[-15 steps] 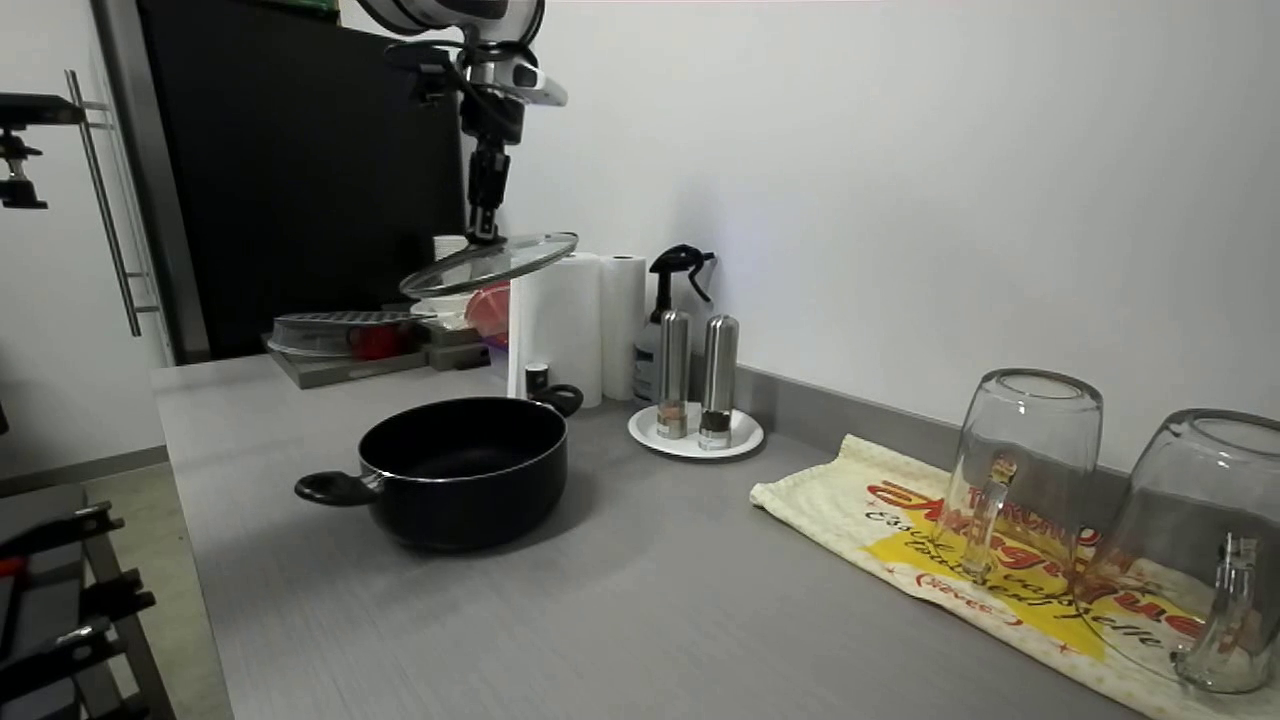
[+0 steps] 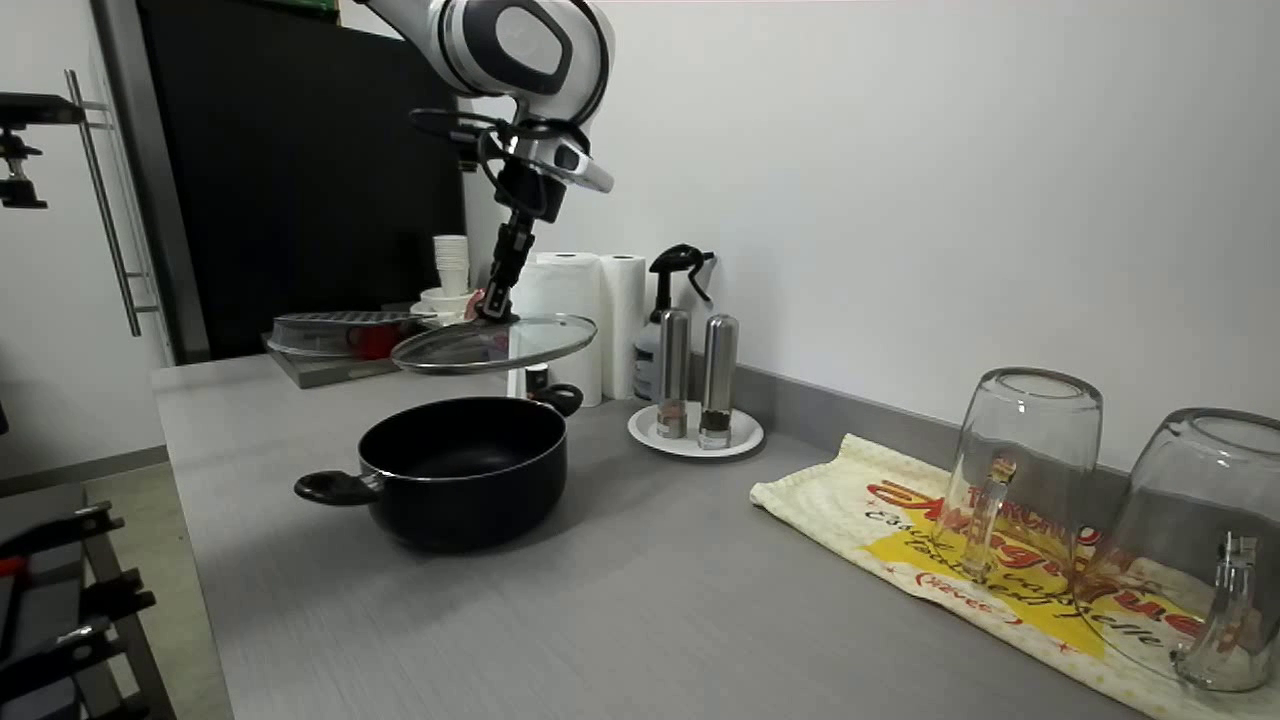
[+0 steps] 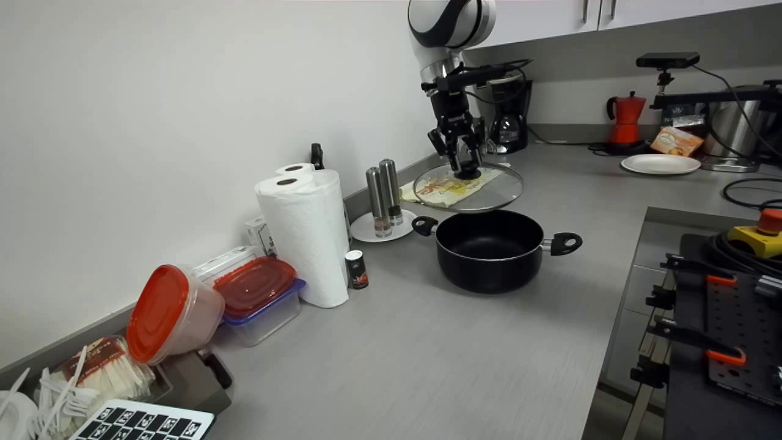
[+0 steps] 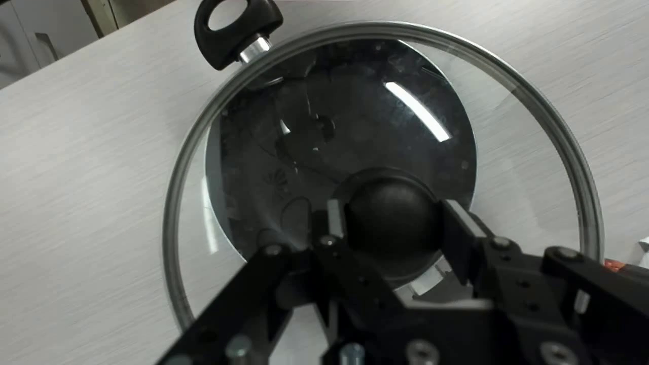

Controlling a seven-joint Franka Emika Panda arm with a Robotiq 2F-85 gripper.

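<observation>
A glass lid [image 2: 540,340] with a metal rim hangs in the air above the black pot [image 2: 468,492], slightly tilted and apart from it. My gripper is shut on the lid's round black knob [image 4: 392,213]. In the second exterior view, the lid [image 3: 506,189] is just over the pot's [image 3: 489,264] back rim. From the wrist, the pot's dark inside shows through the glass, off-centre under the lid [image 4: 593,201]. One pot handle [image 4: 237,30] sticks out past the lid's edge.
Two steel mills stand on a white plate [image 2: 741,434] near the wall, with paper towel rolls [image 3: 304,234] and a small black jar [image 3: 357,269] close by. Upturned glass mugs [image 2: 1020,480] rest on a printed cloth [image 2: 870,528]. Bare counter [image 2: 672,600] lies in front of the pot.
The arm has brought the lid down toward the pot, with a slight shift to the right in the first exterior view. The lid is tilted less now. The pot has stayed put.
</observation>
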